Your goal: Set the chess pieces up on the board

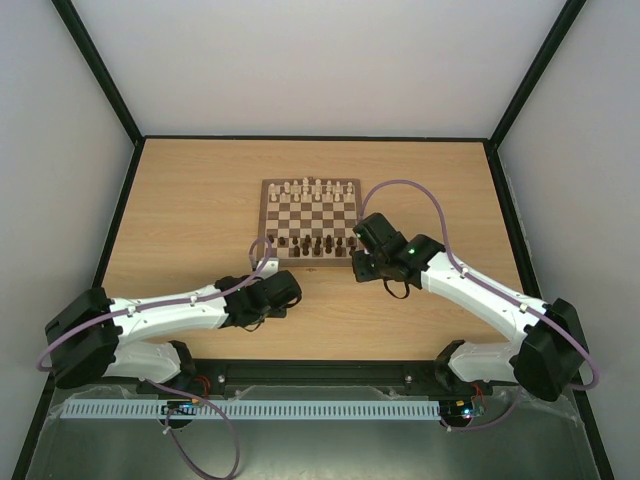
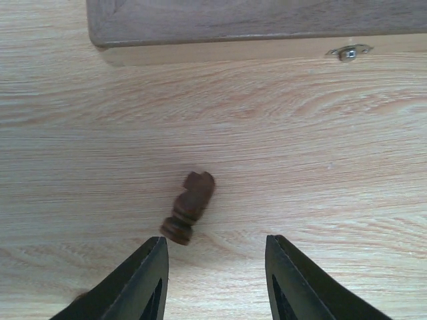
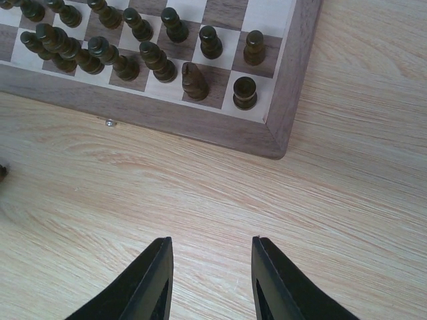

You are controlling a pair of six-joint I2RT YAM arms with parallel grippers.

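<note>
A dark brown chess piece [image 2: 189,205] lies on its side on the table, just ahead of my left gripper, which is open and empty. Part of a second dark object [image 2: 80,296] shows beside the left finger. The chess board [image 1: 268,210] carries light pieces [image 1: 318,187] along its far side and dark pieces [image 1: 318,246] along its near side. In the right wrist view, a dark rook [image 3: 245,93] and a dark knight [image 3: 195,81] stand near the board's corner. My right gripper is open over bare wood, off that corner.
The board's wooden frame [image 2: 267,20] has a small metal latch [image 2: 347,53] on its near side. At the left edge of the right wrist view is a dark thing [image 3: 3,172], cut off. Bare table [image 1: 180,210] lies left and right of the board.
</note>
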